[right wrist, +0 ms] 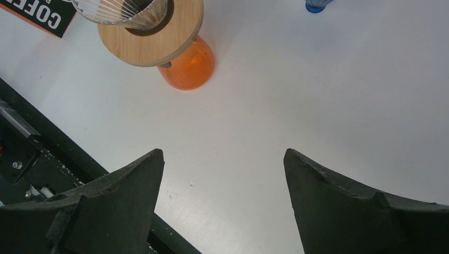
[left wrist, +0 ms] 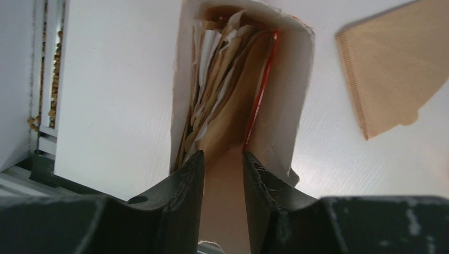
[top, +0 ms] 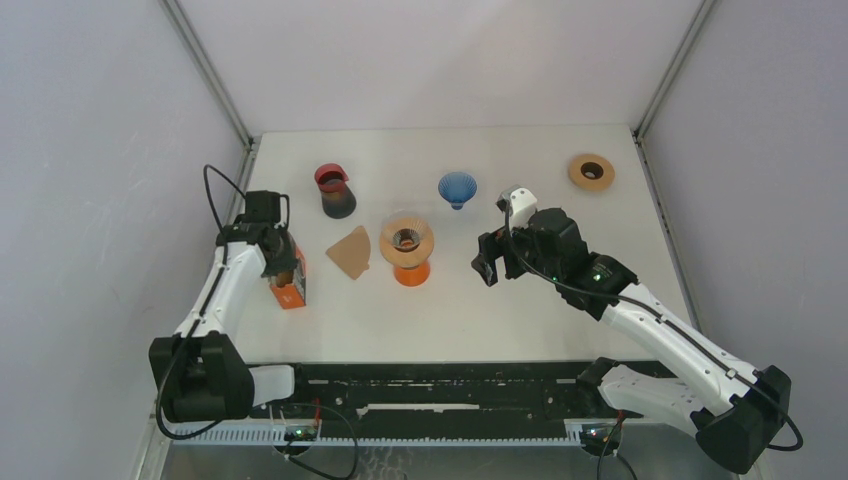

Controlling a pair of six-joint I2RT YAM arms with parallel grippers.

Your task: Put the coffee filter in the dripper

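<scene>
My left gripper is over and partly inside the open filter box (left wrist: 294, 79), its fingers apart in a narrow gap. Several brown paper filters (left wrist: 233, 119) stand crowded against one side of the box; brown paper also shows between and below my fingertips, without clear contact. A single flat filter (top: 351, 252) lies on the table right of the box. The clear dripper (right wrist: 119, 11) sits in a wooden collar (right wrist: 177, 42) on an orange-based vessel (right wrist: 190, 66). My right gripper hangs open and empty, to the right of the dripper.
A dark carafe with a red top (top: 336, 192) stands behind the loose filter. Farther back are a blue dripper (top: 457, 187) and, at the right, a wooden ring (top: 591, 172). The front middle of the table is clear.
</scene>
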